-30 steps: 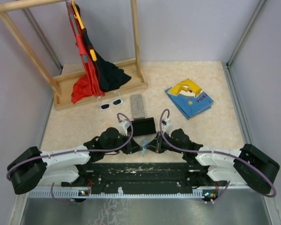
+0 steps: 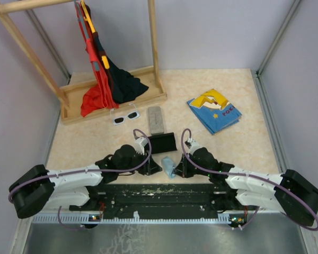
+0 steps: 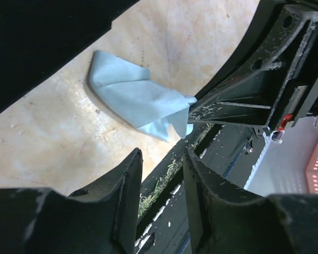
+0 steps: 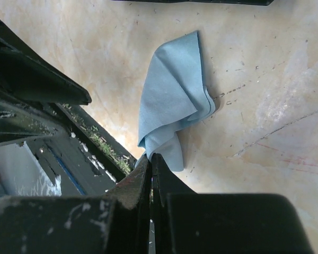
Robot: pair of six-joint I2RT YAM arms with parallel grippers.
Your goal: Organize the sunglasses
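White-framed sunglasses (image 2: pixel 125 117) with dark lenses lie unfolded on the table, left of the open glasses case; its grey half (image 2: pixel 155 119) is at the back and its black half (image 2: pixel 162 142) nearer. A folded light-blue cloth (image 4: pixel 167 90) lies in front of the case. My right gripper is shut on the cloth's near end, pinching it between the fingertips. To the cloth's left, my left gripper stands open just above the table edge, apart from the cloth and with nothing between its fingers.
A wooden rack (image 2: pixel 114 103) with red and dark clothes on hangers stands at the back left. Folded blue and yellow fabric (image 2: pixel 215 110) lies at the back right. Bare table surrounds it on the right. The dark front edge (image 2: pixel 159 198) runs close below both grippers.
My right gripper has moved slightly right and toward the front edge, the cloth's end going with it. A second ago both grippers were at the cloth; now the left is apart from it.
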